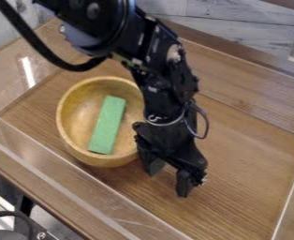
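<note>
My black gripper [168,171] is low over the wooden table, just right of a yellowish bowl [75,134], its two fingers apart and open, with nothing visible between them. A green block [107,125] lies inside the bowl, tilted lengthwise toward the back. The arm hides part of the bowl's right side.
The table [237,112] is clear to the right and in front of the gripper. A pale wall stands at the back. A black cable lies at the front left corner.
</note>
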